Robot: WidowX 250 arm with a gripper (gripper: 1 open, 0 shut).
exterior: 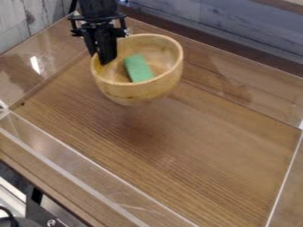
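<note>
In the camera view my gripper [106,46] is shut on the left rim of a tan wooden bowl [136,89], holding it tilted toward the camera in the upper middle. A green object [137,68] lies inside the bowl. The fingertips are partly hidden at the rim.
The wooden table [178,160] is clear across the middle, front and right. Pale walls stand along the back. A white object [3,107] is partly visible at the left edge, and dark items sit at the lower left corner.
</note>
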